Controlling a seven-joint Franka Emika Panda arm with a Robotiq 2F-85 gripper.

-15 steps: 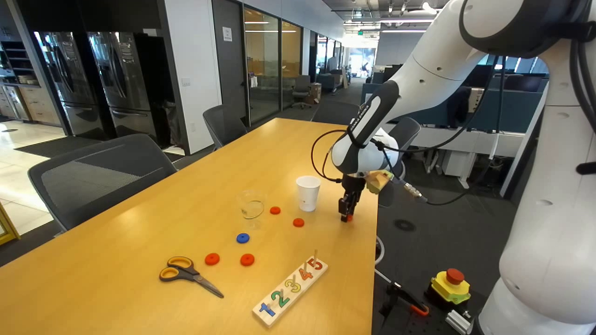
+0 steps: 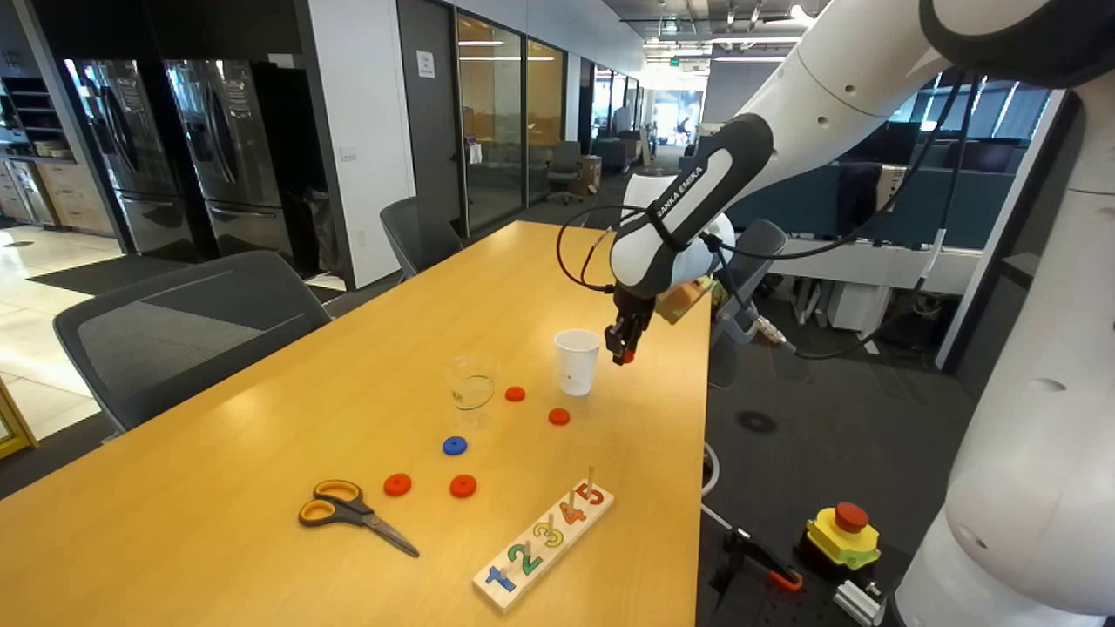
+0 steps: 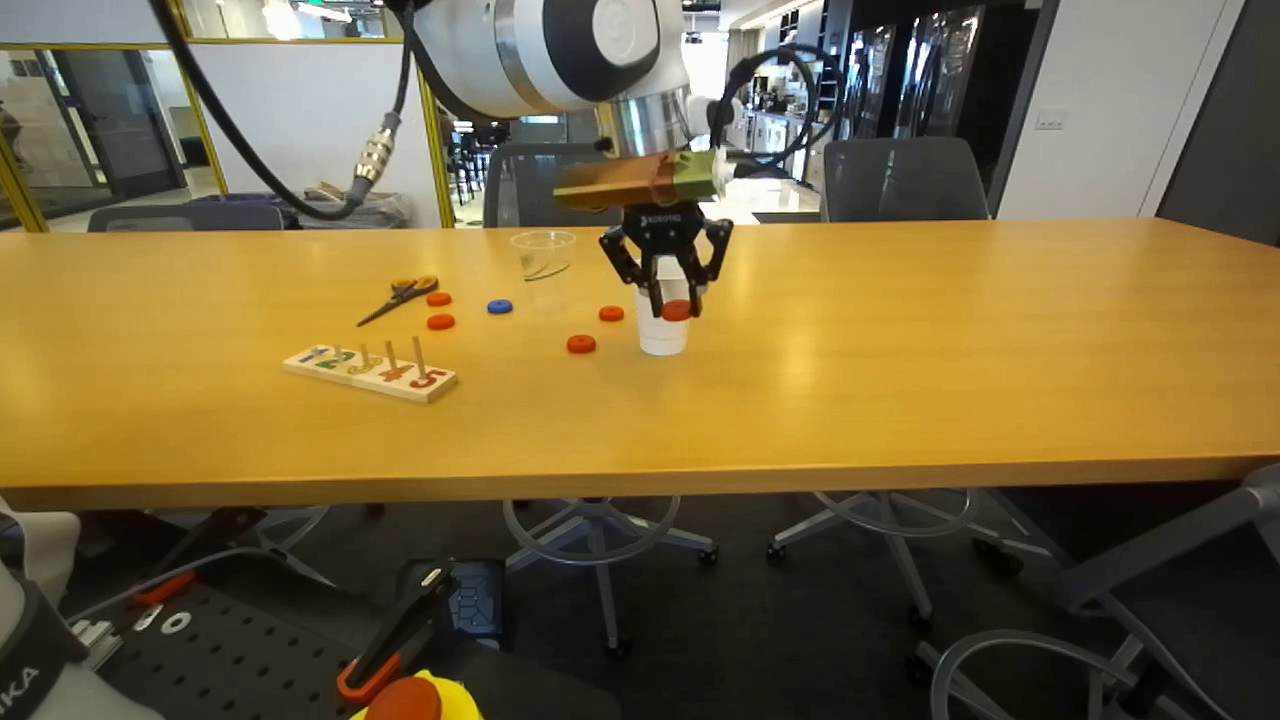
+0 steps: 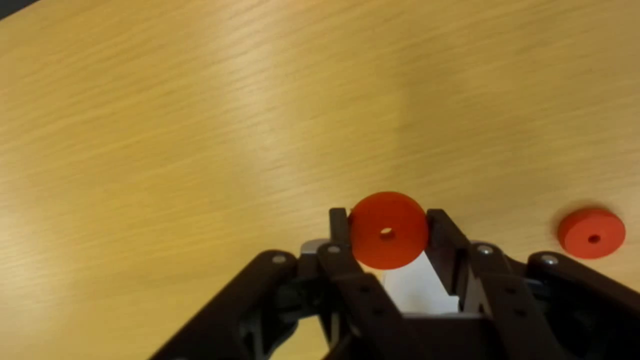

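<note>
Pinched between the two fingertips of my gripper is a red ring (image 4: 387, 234) with a small hole. In exterior view 2 the held ring (image 3: 675, 310) appears in front of the white cup (image 3: 663, 338), above the table. In exterior view 1 my gripper (image 2: 623, 353) hangs just right of the upright white cup (image 2: 576, 364). Part of the cup (image 4: 417, 288) shows behind my fingers in the wrist view. Several loose red rings and a blue ring (image 2: 455, 445) lie on the table.
A clear cup (image 2: 471, 388) stands left of the white cup. Scissors (image 2: 353, 511) lie at the front left. A wooden board (image 2: 546, 543) with pegs and painted numbers 1 to 5 sits near the table's edge, its pegs bare. The far part of the table is free.
My gripper has risen from low over the table and moved up and left in exterior view 1, closer to the white cup, carrying the red ring. The things on the table have not moved.
</note>
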